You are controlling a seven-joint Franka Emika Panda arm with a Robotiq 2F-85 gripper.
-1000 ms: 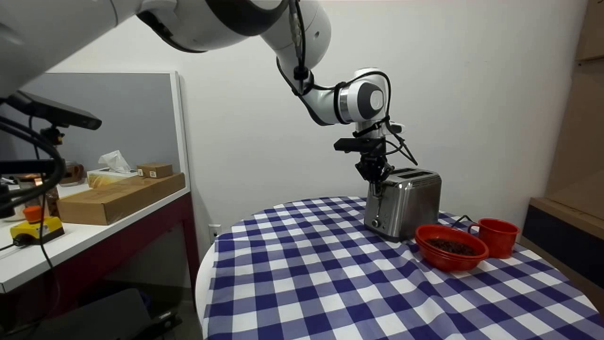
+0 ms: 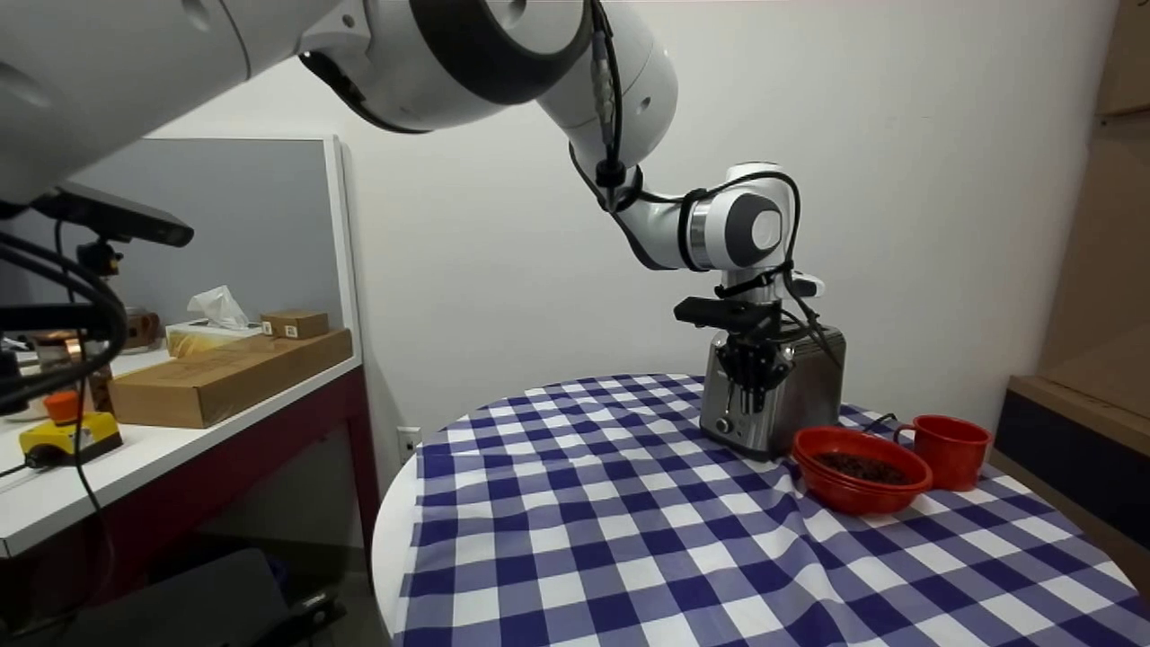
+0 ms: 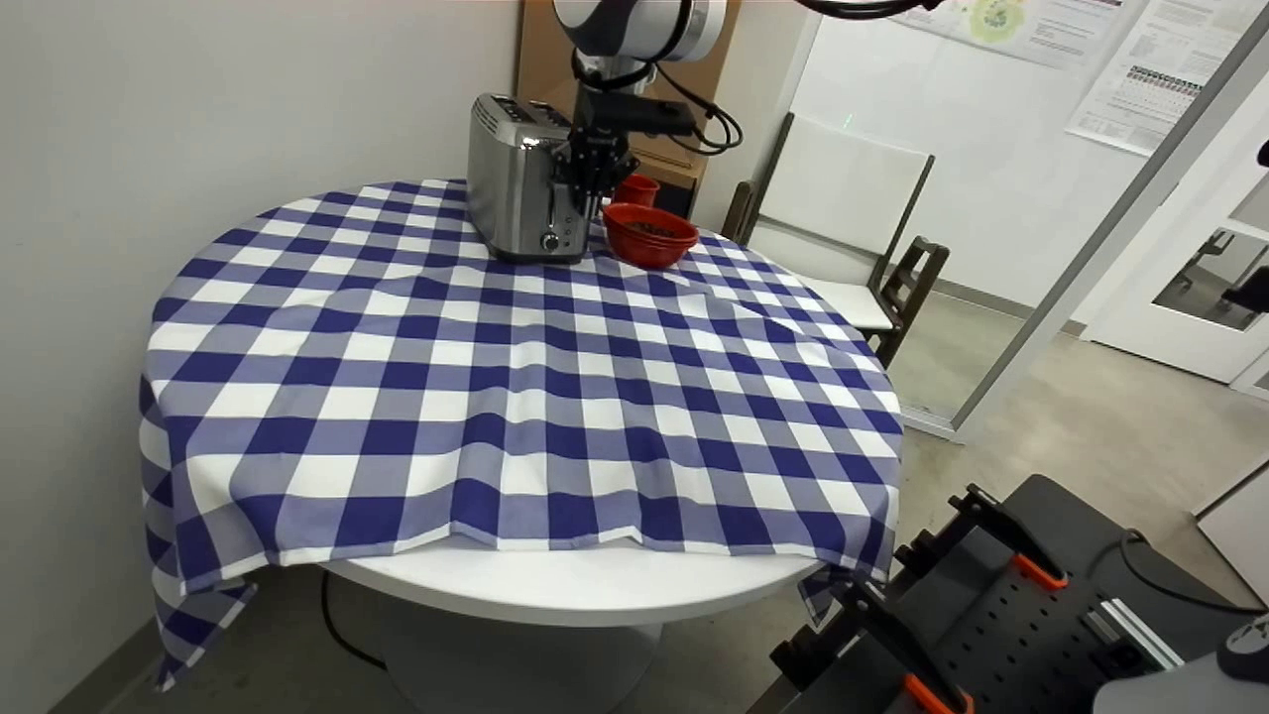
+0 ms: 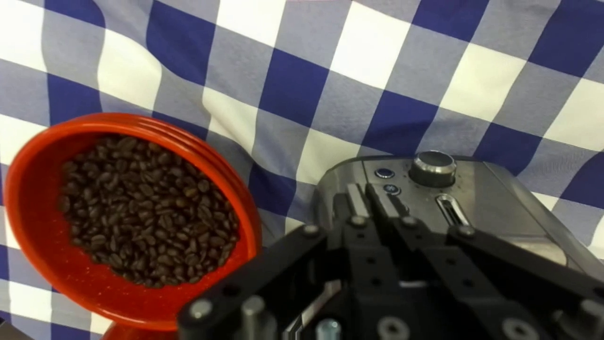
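Note:
A silver toaster stands upright at the back of the table, its control knob and small buttons facing the front in the wrist view. My gripper points down close to the toaster's control end. Its two fingers lie near each other with a thin gap and overlap the buttons from above; nothing shows between them. In exterior view 2 the gripper appears at the toaster's right front corner. Whether it touches the toaster is unclear. Beside the toaster sit stacked red bowls holding dark coffee beans.
A red mug is behind the bowls, and the wall lies close behind the toaster. The blue-and-white checked tablecloth has folds near the bowls. Its front and left stretches are clear.
My gripper has moved right and down along the toaster in exterior view 1. The toaster and the tablecloth have shifted slightly to the right.

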